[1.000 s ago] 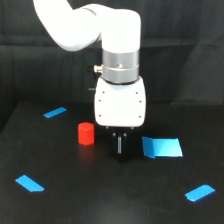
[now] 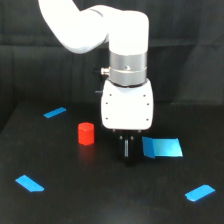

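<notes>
A red block (image 2: 86, 133) stands on the black surface, left of the arm. My gripper (image 2: 126, 150) points straight down between that block and a bright blue piece (image 2: 166, 147) on the right, apart from the red one. Its dark fingers blend into the black background, so how far apart they stand is unclear. No object shows between them. The blue piece has a darker left part beside a lighter one, and whether it is flat or raised is hard to make out.
Blue strips lie on the surface at the back left (image 2: 55, 112), front left (image 2: 29, 183) and front right (image 2: 200, 192). Open black surface spreads across the front and middle. Behind is a dark backdrop.
The arm and gripper have shifted a little to the right and slightly lower in view. The red block and blue piece have stayed where they were.
</notes>
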